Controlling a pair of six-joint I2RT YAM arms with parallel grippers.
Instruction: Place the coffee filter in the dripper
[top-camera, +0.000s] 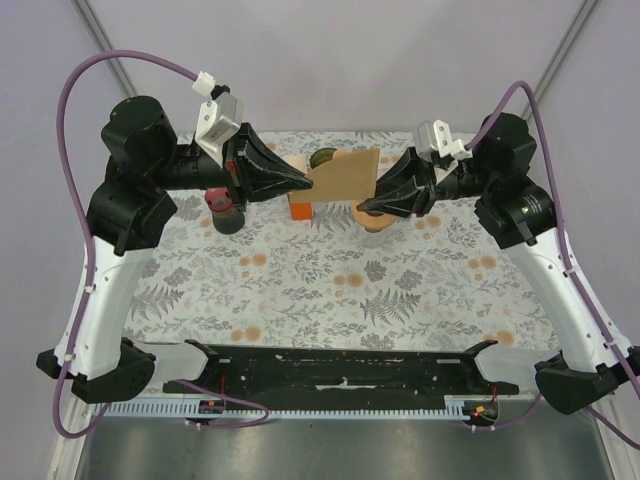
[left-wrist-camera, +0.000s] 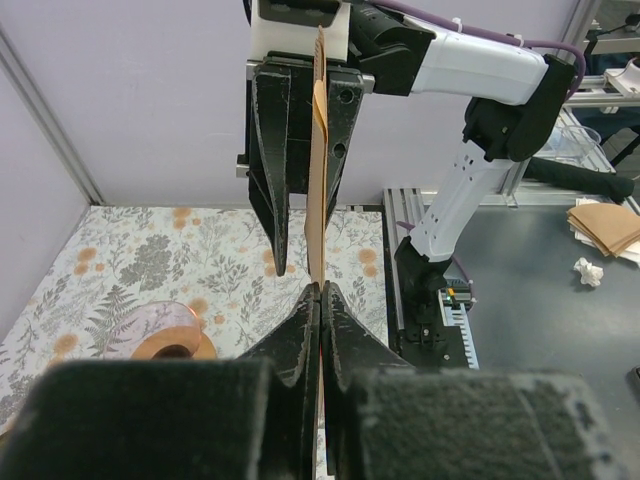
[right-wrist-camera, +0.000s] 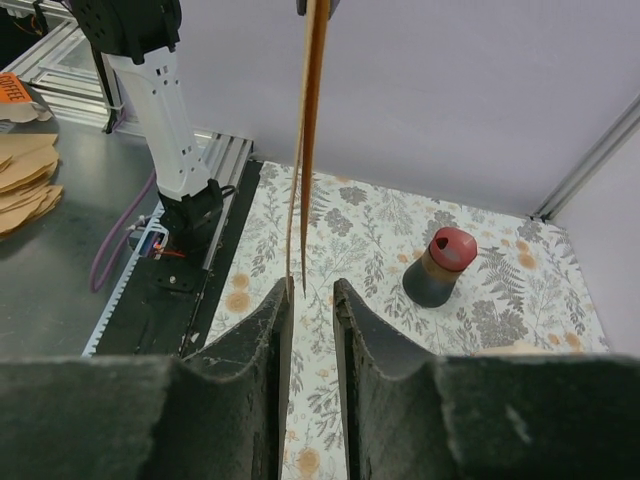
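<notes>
My left gripper (top-camera: 300, 182) is shut on the brown paper filter (top-camera: 340, 175), held upright in the air above the middle of the table. In the left wrist view the filter (left-wrist-camera: 318, 150) appears edge-on. My right gripper (top-camera: 382, 198) is at the filter's right part, its fingers close together around it; whether they grip it is unclear. The dripper (top-camera: 374, 223) sits behind and below the right gripper, partly hidden; in the left wrist view it shows as an orange ring (left-wrist-camera: 200, 345).
A grey and red cylinder (top-camera: 227, 215) stands at back left, an orange box (top-camera: 301, 210) at back centre. The front of the patterned board (top-camera: 340, 300) is clear. Spare filters (left-wrist-camera: 605, 228) lie off the board.
</notes>
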